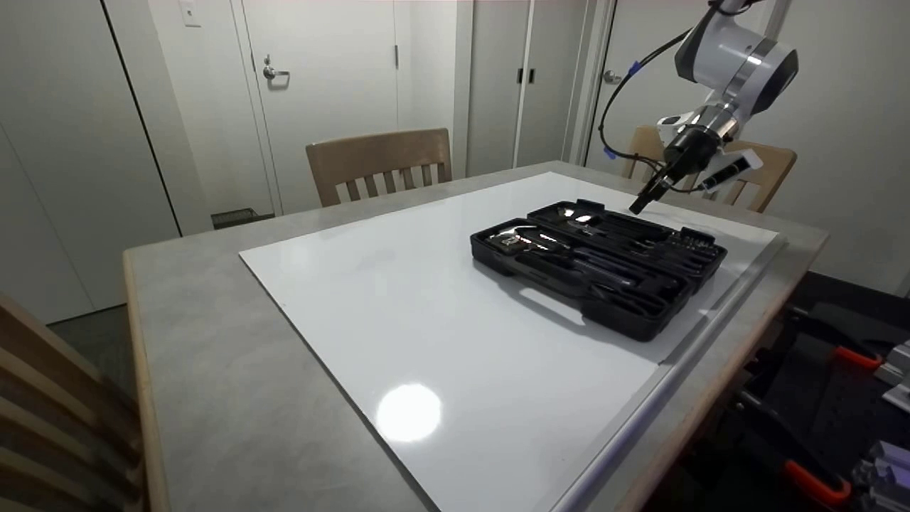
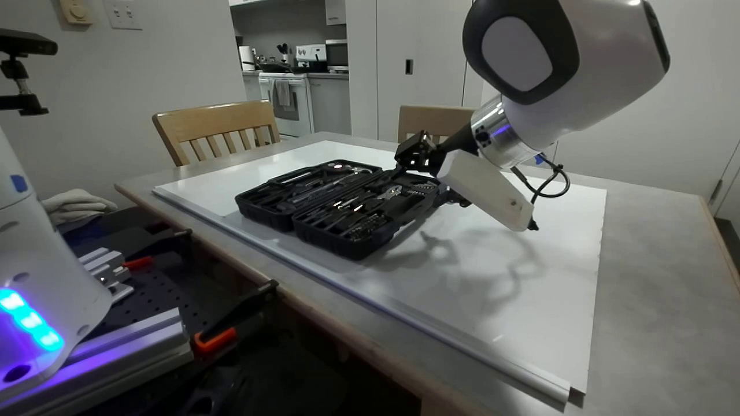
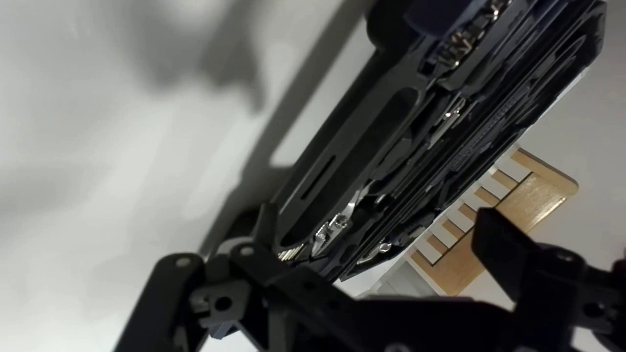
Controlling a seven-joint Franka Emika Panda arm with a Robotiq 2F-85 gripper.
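A black tool case [image 1: 597, 286] lies unfolded flat on the white board, both halves filled with tools. Over its far edge in exterior view 1, my gripper [image 1: 641, 205] points down at a slant. From the other side, the gripper [image 2: 414, 156] appears at the case's rear rim, and the case [image 2: 347, 246] sits below and left of it. In the wrist view the gripper is open, its two fingers wide apart, with the handle side of the case [image 3: 346, 164] beyond them. Nothing is held. Whether a finger touches the rim cannot be told.
The white board [image 1: 409, 299] is bare in front of the case and at its left. Wooden chairs [image 1: 384, 162] stand along the table's far side. Clamps with orange handles [image 2: 215, 340] sit beside the table near the robot's base.
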